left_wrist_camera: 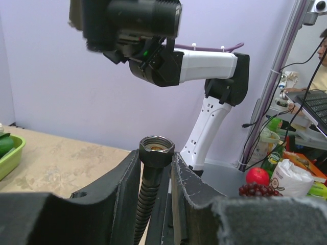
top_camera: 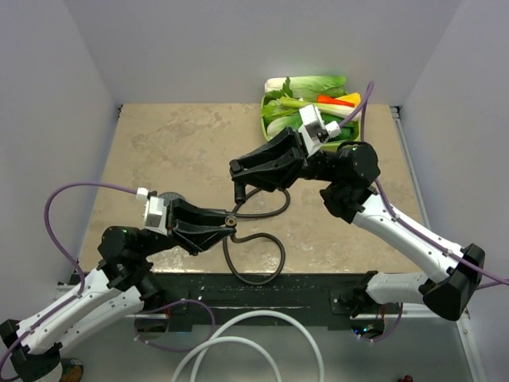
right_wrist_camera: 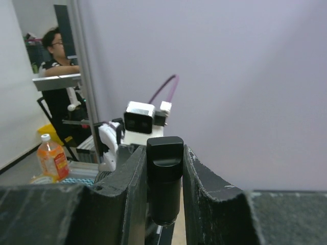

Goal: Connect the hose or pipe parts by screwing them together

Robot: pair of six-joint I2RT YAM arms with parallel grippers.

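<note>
A black hose [top_camera: 270, 247] lies looped on the beige table. My left gripper [top_camera: 227, 224] holds one hose end with a metal hex fitting [left_wrist_camera: 156, 150] upright, its opening up; the fingers are closed round the ribbed shank in the left wrist view. My right gripper [top_camera: 238, 177] is above and a little right of it, holding a black cylindrical piece, which points down in the top view, apart from the fitting.
A green basket of vegetables [top_camera: 310, 111] stands at the back right of the table. White tubing [top_camera: 270, 317] lies beyond the front edge. The back left is clear.
</note>
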